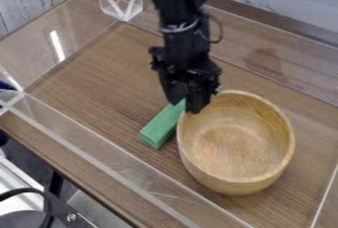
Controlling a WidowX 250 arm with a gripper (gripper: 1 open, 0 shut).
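Observation:
A round wooden bowl (235, 148) sits on the right of the wooden tabletop. A green block (161, 127) lies just left of it, partly against its rim. My black gripper (185, 98) hangs above the back-left rim of the bowl, behind the green block; its fingertips are dark and blurred, so their opening is unclear.
A clear plastic piece (119, 1) stands at the back left. The left and back right of the table are bare. Dark cables lie off the front-left edge.

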